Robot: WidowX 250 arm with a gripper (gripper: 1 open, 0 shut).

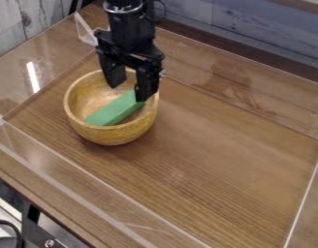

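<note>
A yellow bowl (94, 129) sits on the wooden table at the upper left, with a green oblong object (112, 113) lying inside it. My black gripper (128, 77) hangs over the bowl's back part, open, its fingers just above the far end of the green object. Whether it touches the object cannot be told.
The wooden table (213, 155) is clear to the right and front of the bowl. A pale wall runs along the back, and a raised edge borders the table's left side.
</note>
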